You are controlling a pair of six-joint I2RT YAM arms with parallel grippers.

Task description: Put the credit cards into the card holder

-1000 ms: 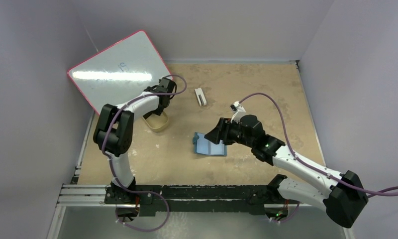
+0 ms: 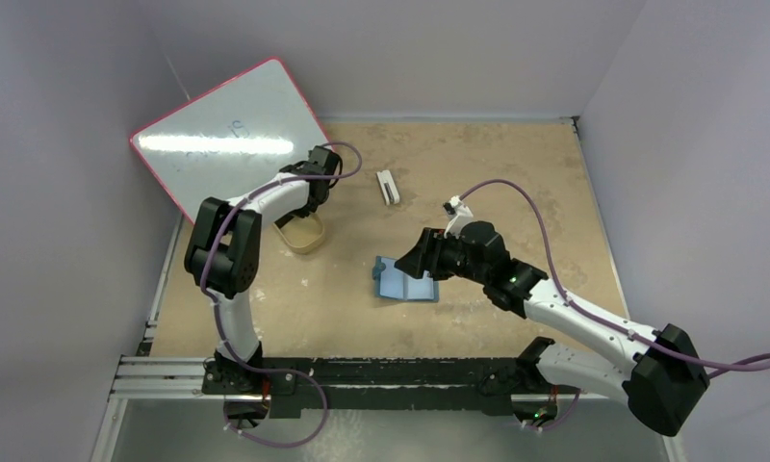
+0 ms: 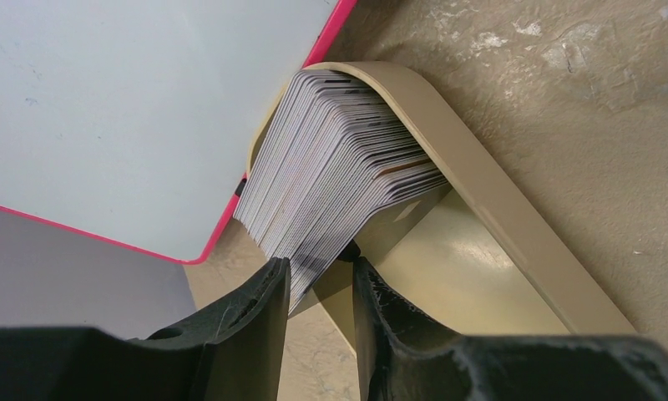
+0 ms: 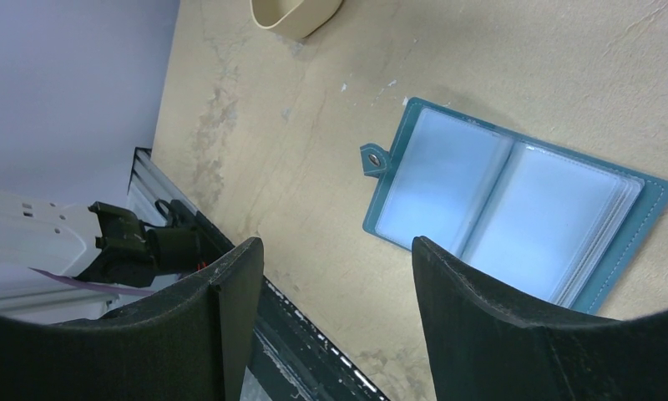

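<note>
A thick stack of white cards (image 3: 335, 159) leans in the beige bin (image 3: 481, 184) in the left wrist view. My left gripper is over the bin, its fingers apart, with the lower edge of the nearest cards reaching between them; no grip on a card shows. In the top view the left hand hides most of the stack. The blue card holder (image 4: 437, 180) lies spread flat on the table, clear pockets facing up, with a snap tab (image 4: 374, 159) at its side. My right gripper hovers over it, open and empty.
A tilted whiteboard (image 2: 227, 120) with a red rim stands right beside the bin (image 2: 302, 237). A small white object (image 2: 388, 188) lies farther back on the table. Bare tabletop (image 2: 516, 168) stretches across the back right.
The left arm has shifted very slightly at the bin, and the right arm has moved a little to the left. The holder and bin stay in place.
</note>
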